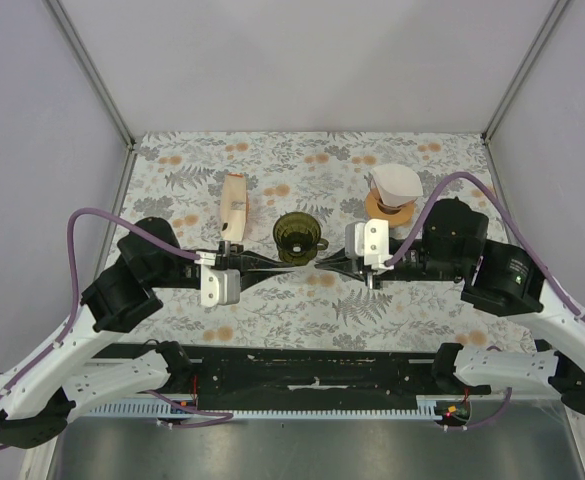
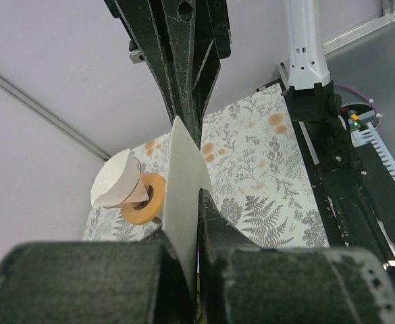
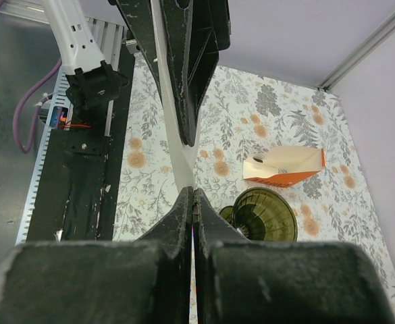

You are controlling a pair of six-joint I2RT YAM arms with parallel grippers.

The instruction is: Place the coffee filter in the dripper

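Observation:
In the top view my left gripper point(image 1: 279, 269) is shut on a thin white paper filter point(image 2: 182, 172), held upright between its fingers. My right gripper point(image 1: 321, 264) is shut, its tip beside the filter; in the right wrist view point(image 3: 193, 196) nothing clear shows between its fingers. Below them stands a dark olive glass pot point(image 1: 298, 228) with a handle. At the back right, a white paper cone filter sits on an orange wooden ring point(image 1: 390, 213).
A cream paper box point(image 1: 234, 205) with orange inside lies left of the pot. Walls bound the patterned mat point(image 1: 183, 160) at back and sides. The front right of the mat is clear.

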